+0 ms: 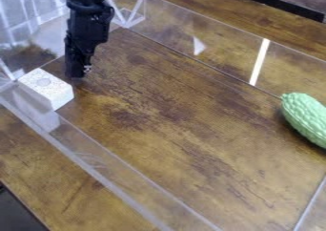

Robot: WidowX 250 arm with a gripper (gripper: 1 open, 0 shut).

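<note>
My gripper [78, 69] hangs low at the back left of the clear-walled enclosure, its tip near the wooden floor, shut with nothing visible between its fingers. A white block [46, 90] with a speckled top lies in front of it and to the left, beside the left wall. A green, bumpy vegetable-like object [304, 117] lies at the right side, far from the gripper.
Clear plastic walls [128, 189] border the wooden floor [178, 130] on the sides. The middle of the floor is free. A white strip [258, 61] shows near the back right.
</note>
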